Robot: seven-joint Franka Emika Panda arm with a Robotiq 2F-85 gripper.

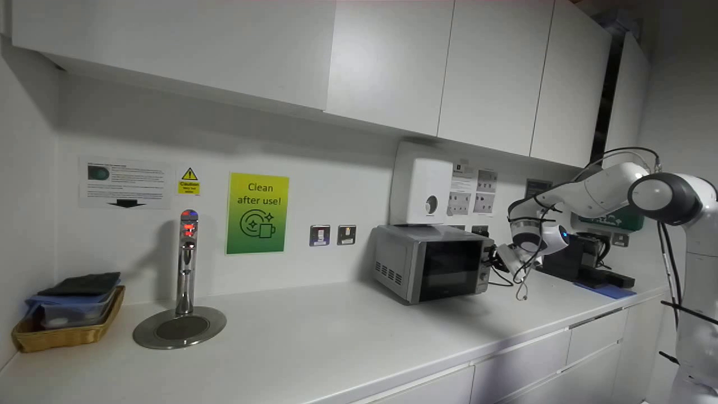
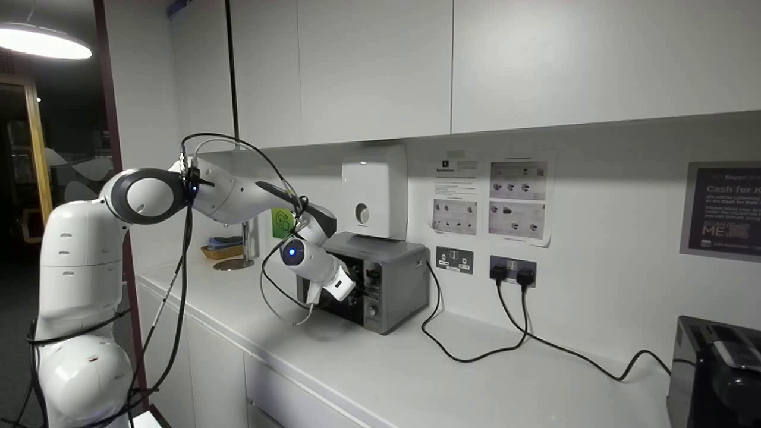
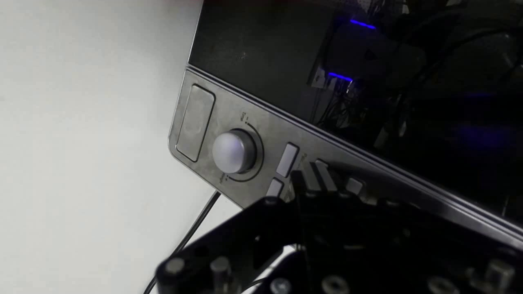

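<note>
A grey microwave (image 1: 397, 259) with a dark glass door (image 1: 449, 269) stands on the counter, its door closed. In the wrist view its control panel (image 3: 220, 105) runs diagonally, with a round knob (image 3: 230, 152), a large flat button (image 3: 196, 122) and several small buttons (image 3: 287, 159). My gripper is shut at this panel, its fingertips together over the area of the small buttons. Nothing shows between the fingers. Whether the tips touch a button I cannot tell, as they cover that spot. In exterior view 2 the robot's hand (image 2: 329, 274) hides part of the panel.
A white dispenser (image 2: 374, 189) hangs on the wall right above the microwave. A black cable (image 2: 456, 356) trails over the counter beside it. Farther along stands a dark machine (image 2: 717, 371). Left of the microwave the counter (image 1: 303, 336) is clear up to the tap (image 1: 186, 269).
</note>
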